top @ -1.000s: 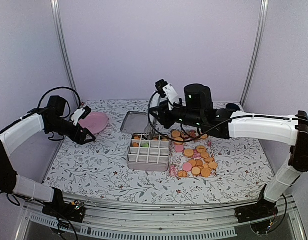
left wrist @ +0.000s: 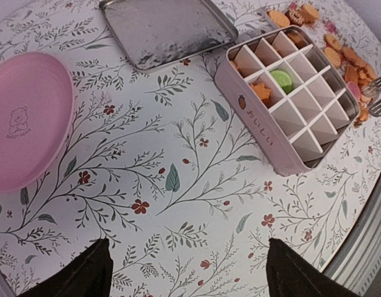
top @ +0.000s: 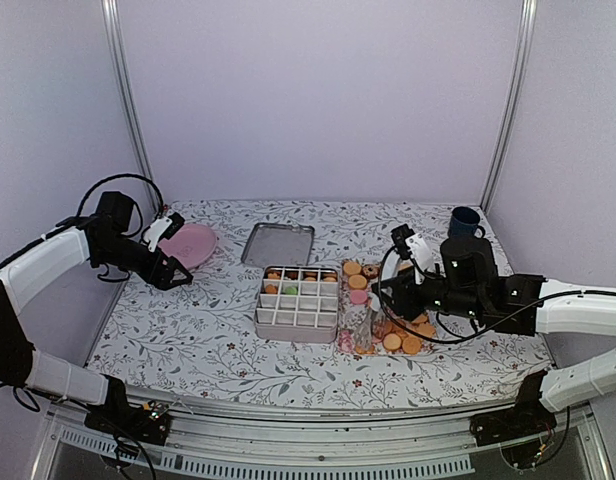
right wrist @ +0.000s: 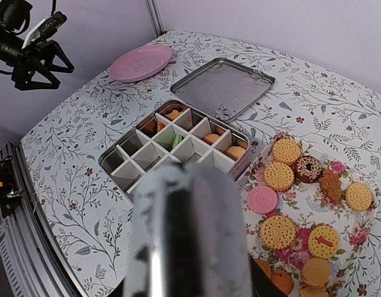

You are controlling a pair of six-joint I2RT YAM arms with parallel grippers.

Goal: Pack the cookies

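Note:
A pink compartment box (top: 296, 328) stands mid-table, some cells holding orange cookies and a green one (left wrist: 281, 79). Right of it, assorted cookies (right wrist: 278, 232) lie on a floral sheet (right wrist: 347, 234). Over them is my right gripper (top: 379, 308), with a silver utensil pointing down at them; its fingers are hard to make out, and the utensil's tines show at the right edge of the left wrist view. My left gripper (top: 174, 280) hangs open over the left side of the table, empty.
A pink plate (top: 188, 245) lies at the back left and a metal tray (top: 278, 244) behind the box. A dark mug (top: 463, 221) stands at the back right. The table's front left is clear.
My right arm has moved from above the box rightward and down over the cookies on the sheet, with the silver utensil. The left arm has not moved.

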